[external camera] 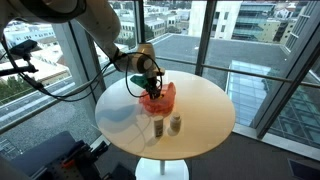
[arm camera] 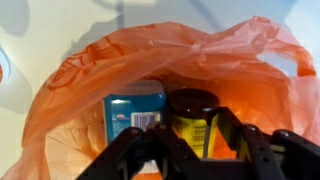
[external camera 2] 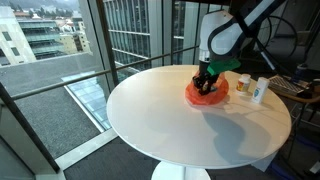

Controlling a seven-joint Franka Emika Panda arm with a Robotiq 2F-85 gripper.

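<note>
An orange-red plastic bag [external camera: 166,100] rests on the round white table, its mouth open. Inside it, the wrist view shows a blue container [arm camera: 135,106] with a barcode label beside a yellow container [arm camera: 193,132] with a dark round top. My gripper reaches into the bag, its black fingers apart on either side of the yellow container's lower part in that view. Whether they touch it is unclear. From outside, the gripper [external camera 2: 200,86] is dark and partly hidden at the bag.
Two small containers stand outside the bag: a greyish one [external camera: 158,127] and a pale one [external camera: 175,123]. The rest of the white table [external camera: 205,110] is largely bare. Tall windows stand behind it.
</note>
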